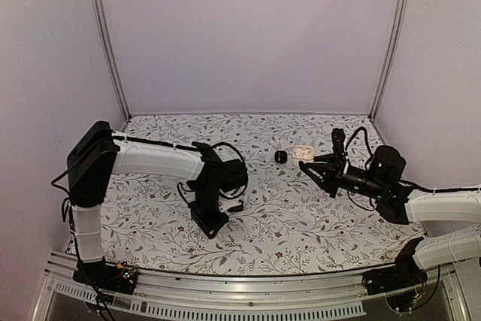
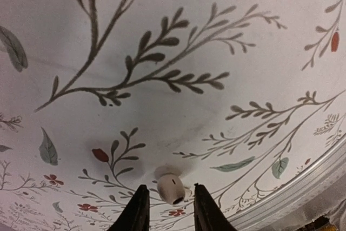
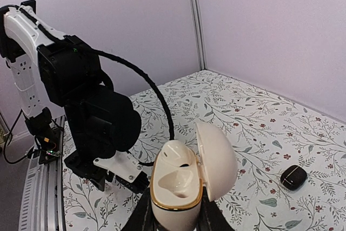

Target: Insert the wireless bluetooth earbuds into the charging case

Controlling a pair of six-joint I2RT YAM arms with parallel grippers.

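Note:
A small white earbud [image 2: 168, 185] lies on the patterned table. My left gripper [image 1: 211, 233] points down over it; in the left wrist view the fingers [image 2: 141, 201] stand apart, one on each side of the earbud, with gaps showing. In the right wrist view the white charging case [image 3: 181, 215], gold-trimmed, has its lid [image 3: 218, 158] swung up and its hollow wells facing up. No earbud can be made out in those wells. Holding the case's lower part, my right gripper [image 1: 302, 167] is shut on it above the table.
A small black box-like object [image 1: 281, 156] rests on the table left of the case. The metal rail [image 1: 233, 283] runs along the front edge. Between the two arms the table [image 1: 278, 216] is clear except for the small black box-like object.

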